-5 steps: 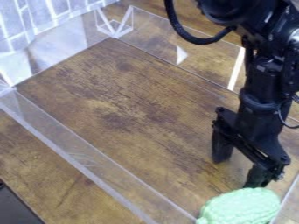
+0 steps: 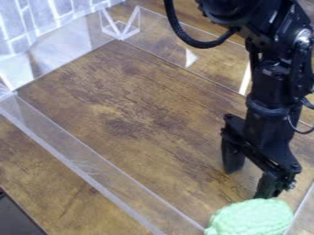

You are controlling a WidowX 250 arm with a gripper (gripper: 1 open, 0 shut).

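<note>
A black robot arm stands at the right of the camera view, its gripper [image 2: 249,174] low over the wooden floor of a clear-walled enclosure. The two fingers are spread apart, with no object visible between them. Just below the gripper, at the bottom edge, lies a pale green, bumpy vegetable-shaped item [image 2: 248,220], partly cut off by the frame. I cannot tell whether the nearer finger touches it.
Transparent walls [image 2: 79,168] border the wooden board [image 2: 128,110] on the left, back and right. Most of the board left of the gripper is bare. A patterned white cloth [image 2: 37,20] is beyond the back left corner.
The arm's upper part has shifted very slightly; the gripper and the green item look almost unchanged.
</note>
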